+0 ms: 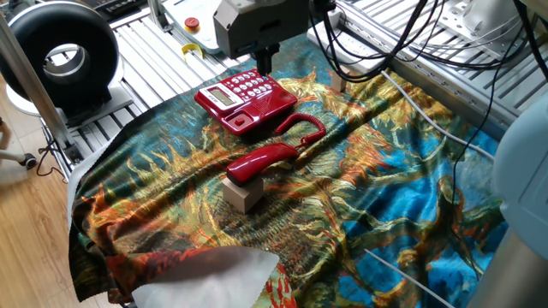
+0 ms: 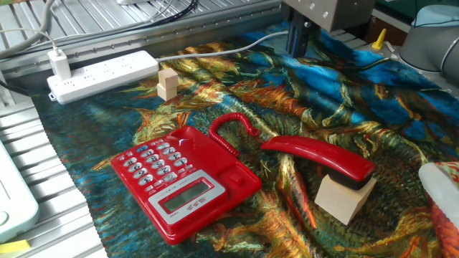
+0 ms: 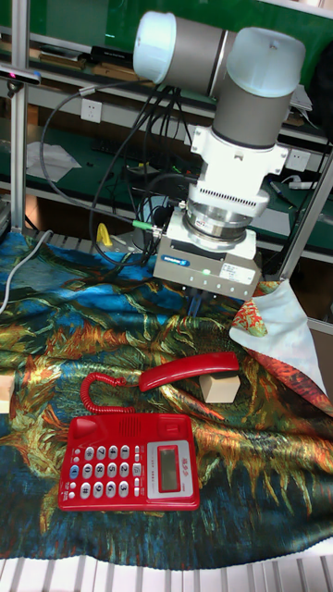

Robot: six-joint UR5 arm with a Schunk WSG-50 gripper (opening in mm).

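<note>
A red desk telephone (image 2: pixel 244 183) with silver keys and a small display lies on the patterned cloth. Its red handset (image 2: pixel 323 154) is off the base, one end propped on a wooden block (image 2: pixel 344 199). A coiled red cord (image 2: pixel 224 136) runs from the base to the handset's other end. My gripper (image 3: pixel 194 304) hangs above the cloth, beyond the handset in exterior view 3 and apart from it. Its dark fingers (image 2: pixel 297 41) point down at the top of exterior view 2. Nothing shows held, but whether the fingers are open or shut is unclear.
Two small stacked wooden blocks (image 2: pixel 167 84) stand near a white power strip (image 2: pixel 107 77) with a plug in it. A white cable crosses the cloth. The cloth's corner is folded over (image 1: pixel 214 278), and black cables (image 1: pixel 411 47) hang by the arm.
</note>
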